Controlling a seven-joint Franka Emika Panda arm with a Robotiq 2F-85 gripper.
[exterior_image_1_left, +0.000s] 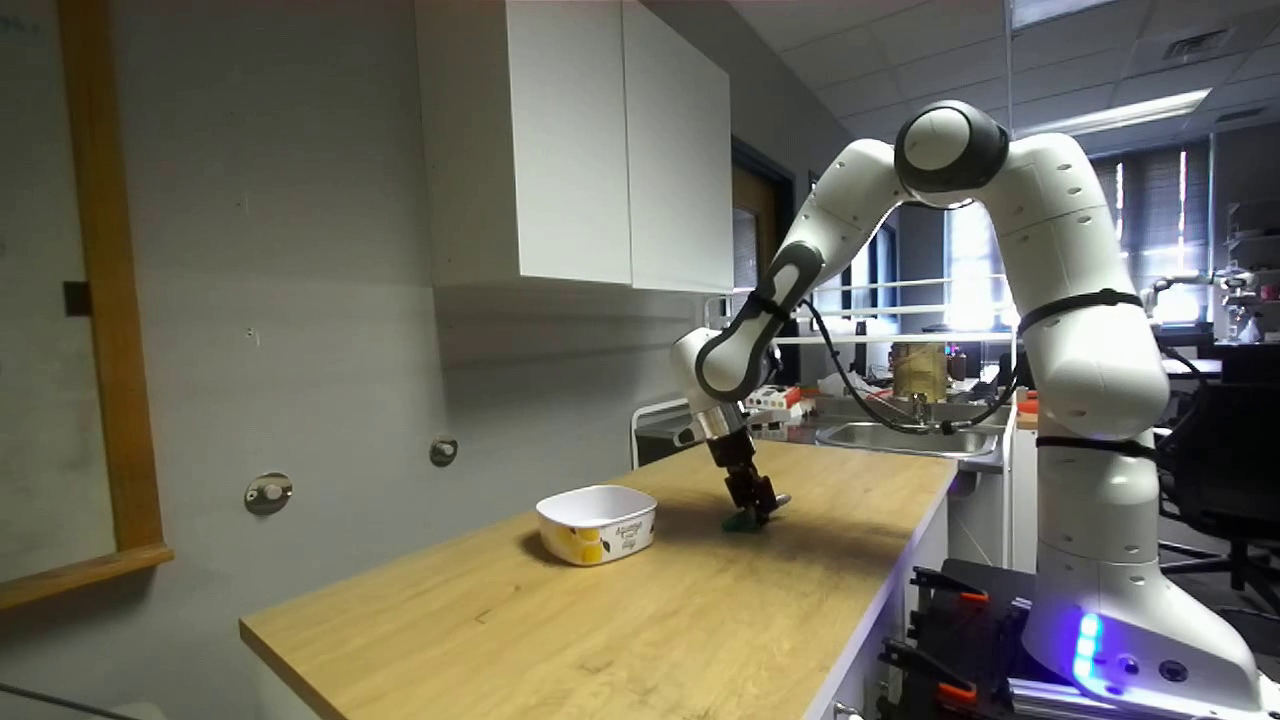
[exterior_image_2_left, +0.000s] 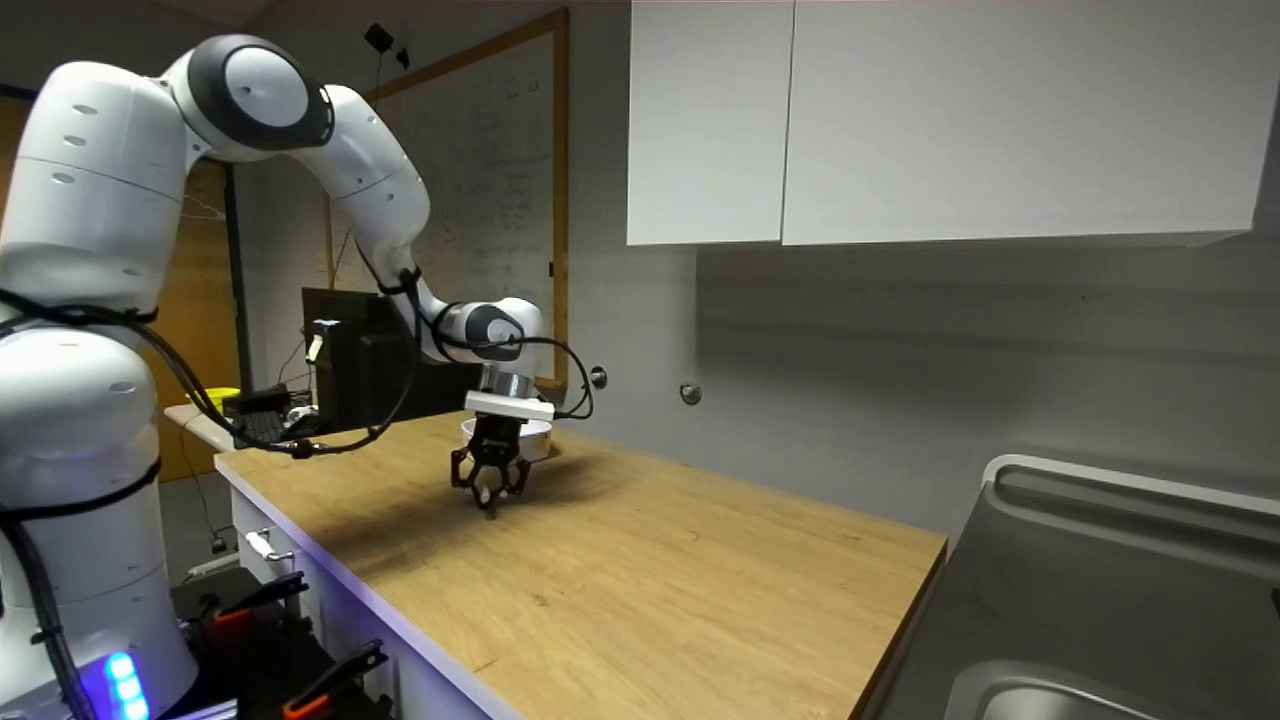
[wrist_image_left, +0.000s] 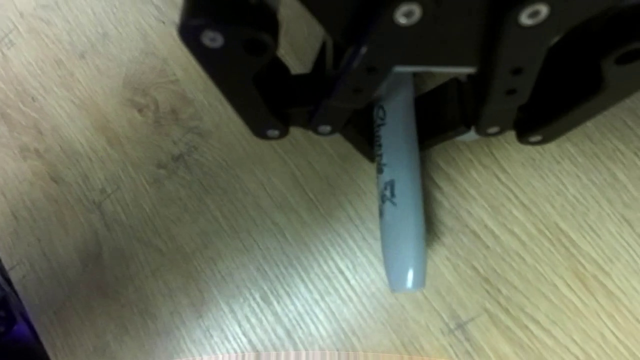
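Observation:
A grey-barrelled Sharpie marker lies on the wooden counter, its plain end toward the lower edge of the wrist view. My gripper straddles the barrel, a dark finger close against each side. Whether both fingers press on it cannot be told. In exterior view 1 my gripper points down at the counter, with the marker's green cap showing beside the fingertips. From exterior view 2 the gripper is low over the wood, and the marker is mostly hidden there.
A white bowl with a lemon pattern stands on the counter near the wall, a short way from my gripper. The wooden counter is otherwise bare. Above it hang white wall cabinets, and a sink lies beyond its far end.

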